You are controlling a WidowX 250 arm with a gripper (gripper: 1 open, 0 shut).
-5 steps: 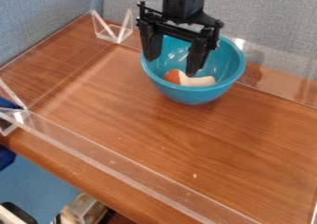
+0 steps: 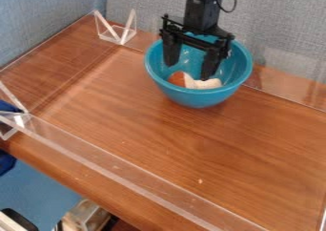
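A light-blue bowl [image 2: 192, 94] stands on the wooden table near the back, holding a small orange piece [image 2: 180, 78] and a cream-coloured piece [image 2: 208, 84]. My black gripper [image 2: 190, 58] hangs open over the back part of the bowl, its two fingers pointing down into it, one at each side, above and behind those pieces. Neither piece is between the fingers as far as I can see.
Clear triangular brackets [image 2: 116, 28] stand at the back left and on the left edge, with clear panels along the table's edges. The front and right of the tabletop [image 2: 204, 158] are bare.
My gripper has moved back, away from the camera, and its fingers sit over the bowl's rear half. The bowl and the pieces look about where they were.
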